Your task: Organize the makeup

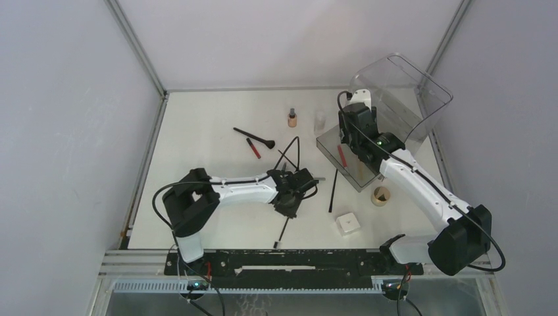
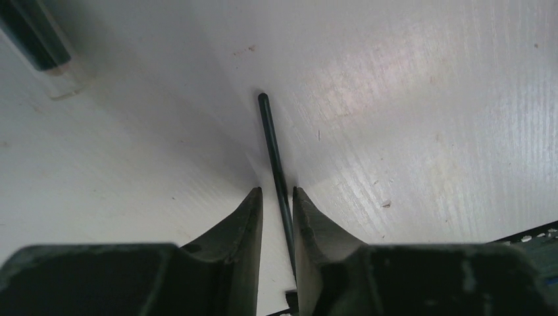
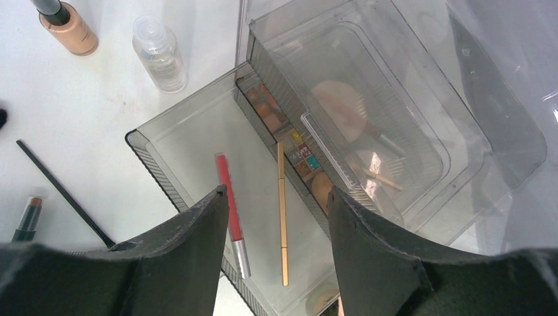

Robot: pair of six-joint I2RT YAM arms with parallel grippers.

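Scattered on the white table are a black brush (image 1: pixel 253 136), a red pencil (image 1: pixel 253 148), a foundation bottle (image 1: pixel 292 119) and a thin dark stick (image 2: pixel 275 151). My left gripper hovers over that stick, its fingers part open and close on either side of it; I cannot tell that it holds it. The clear organizer's tray (image 3: pixel 184 151) contains a red pencil (image 3: pixel 229 197) and a wooden stick (image 3: pixel 283 210). My right gripper stands open above the tray with nothing between its fingers.
A clear bottle (image 3: pixel 161 62) stands beside the organizer. A round container (image 1: pixel 380 196) and a white box (image 1: pixel 348 224) sit at the front right. The table's left side is fairly clear, though partly under my left arm.
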